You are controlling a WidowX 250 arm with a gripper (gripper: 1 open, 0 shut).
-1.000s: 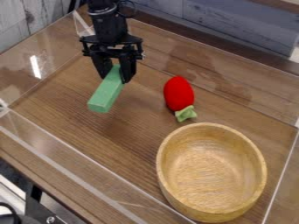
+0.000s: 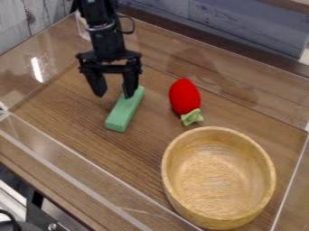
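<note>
My black gripper point(image 2: 110, 81) stands open above the table in the upper left, its fingers spread. A green bar point(image 2: 126, 108) lies on the wooden table just right of and below it, its back end at the tip of the right finger.
A red object point(image 2: 185, 96) with a small light-green piece point(image 2: 192, 116) lies right of the bar. A large yellow bowl point(image 2: 218, 171) fills the lower right. The wooden table point(image 2: 60, 144) is clear at the left and along the back right.
The green bar has left my gripper and now lies on the table, farther right. The gripper has opened.
</note>
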